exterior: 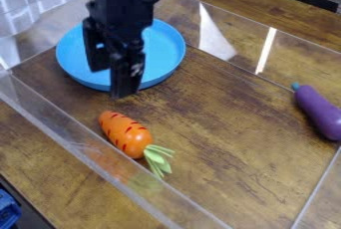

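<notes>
My dark gripper (111,66) hangs over the front of a blue plate (160,58), fingers pointing down and open, with nothing seen between them. A toy carrot (127,133), orange with pale green leaves, lies on the wooden table below it, toward the viewer. A purple eggplant (317,113) lies at the right edge. The gripper and arm hide the middle of the plate.
The wooden table (226,163) is clear between the carrot and the eggplant. Clear edging runs along the left and lower side. A blue object (8,213) shows at the bottom left corner.
</notes>
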